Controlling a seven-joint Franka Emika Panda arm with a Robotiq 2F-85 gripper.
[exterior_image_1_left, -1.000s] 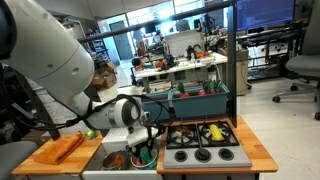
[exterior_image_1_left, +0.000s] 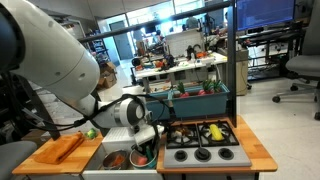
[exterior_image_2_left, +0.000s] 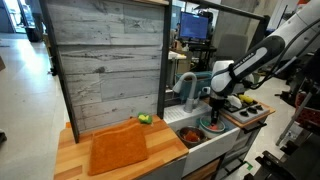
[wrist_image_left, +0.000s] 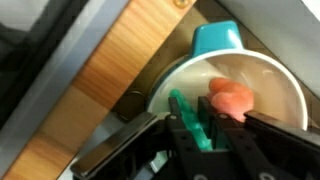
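Observation:
My gripper is down over a pale round pan (wrist_image_left: 287, 92) with a teal handle (wrist_image_left: 215, 36), which lies in the sink. A long green thing (wrist_image_left: 188, 112) is between its dark fingers in the wrist view; I cannot tell whether they grip it. To the right of it in the pan lies a round orange-red thing (wrist_image_left: 232, 98). Exterior view 2 shows the pan (exterior_image_2_left: 213, 126) just below the gripper (exterior_image_2_left: 211, 116). In exterior view 1 the fingertips are too small to read.
A metal pot (exterior_image_2_left: 192, 135) stands beside the pan in the sink. To the right is a stove (exterior_image_1_left: 205, 155) with a yellow thing (exterior_image_1_left: 216, 132) on it. Behind stands a blue rack (exterior_image_1_left: 200, 106). An orange cloth (exterior_image_2_left: 118, 147) covers part of the wooden counter.
The arm has shifted only slightly over the sink. The pan, pot and stove look unmoved.

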